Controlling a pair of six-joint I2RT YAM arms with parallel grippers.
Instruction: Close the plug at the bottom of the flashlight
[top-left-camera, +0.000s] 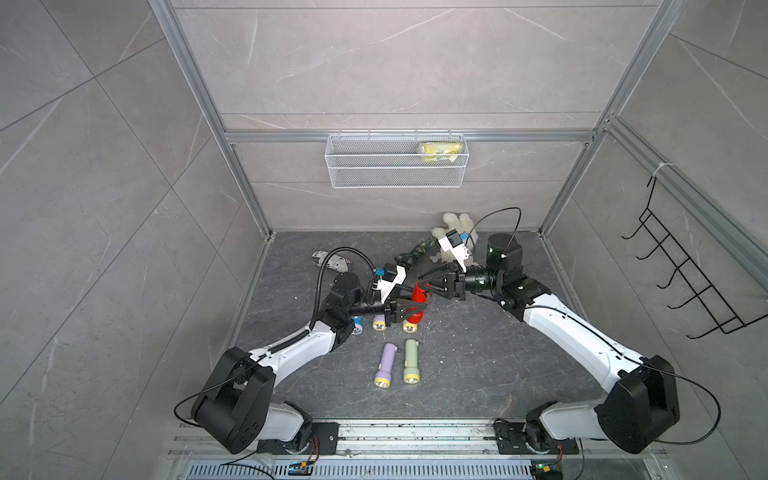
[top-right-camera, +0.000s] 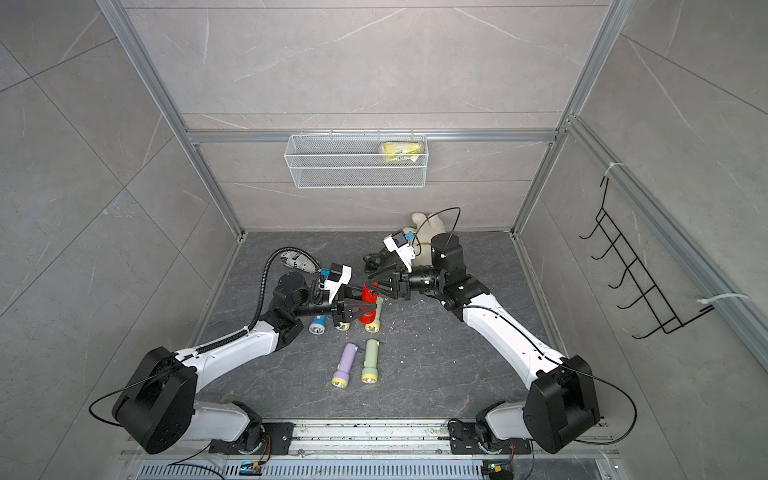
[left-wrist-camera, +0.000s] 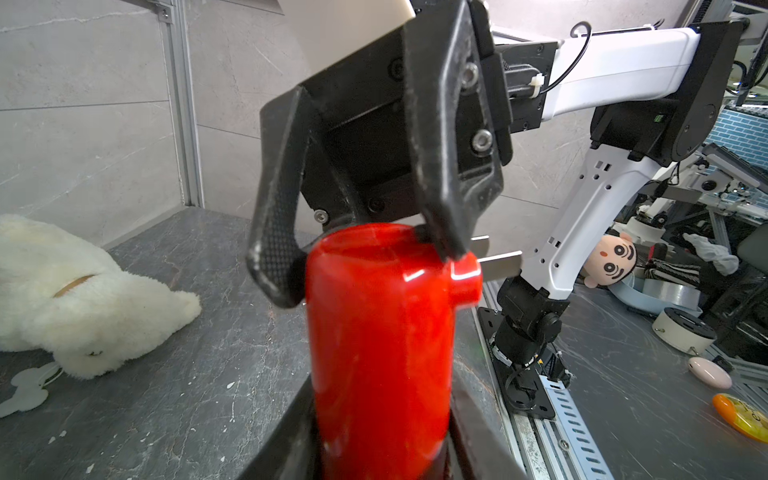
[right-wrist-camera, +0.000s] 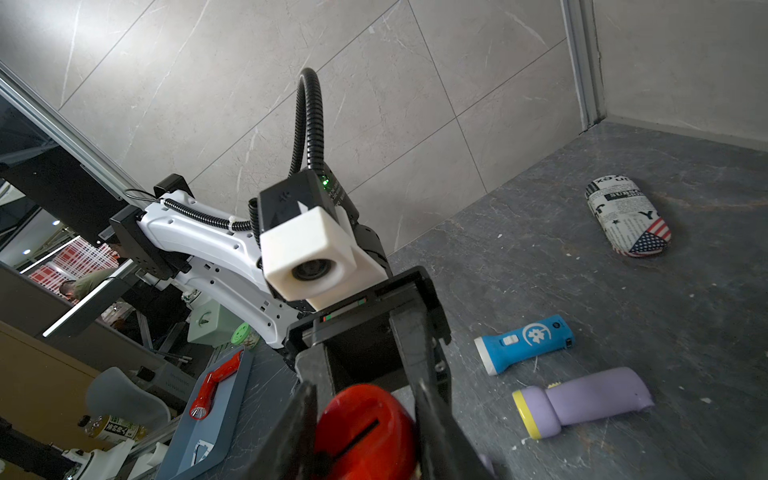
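Note:
A red flashlight (left-wrist-camera: 380, 352) stands upright in my left gripper (top-left-camera: 412, 308), which is shut on its body. My right gripper (top-left-camera: 429, 281) is at its upper end, fingers on either side of the top. In the left wrist view a small red nub (left-wrist-camera: 465, 281) sticks out sideways near the top, beside one black finger (left-wrist-camera: 276, 256) of the right gripper. The right wrist view shows the red end (right-wrist-camera: 364, 428) with a dark slot, between blurred fingertips. Whether the right gripper grips it or only surrounds it is unclear.
Purple (top-left-camera: 385, 364) and green (top-left-camera: 411, 360) flashlights lie at the front middle, with a blue one (right-wrist-camera: 528, 342) and others behind. A white plush toy (left-wrist-camera: 96, 312) and a patterned case (right-wrist-camera: 628, 216) lie at the back. The floor at front right is clear.

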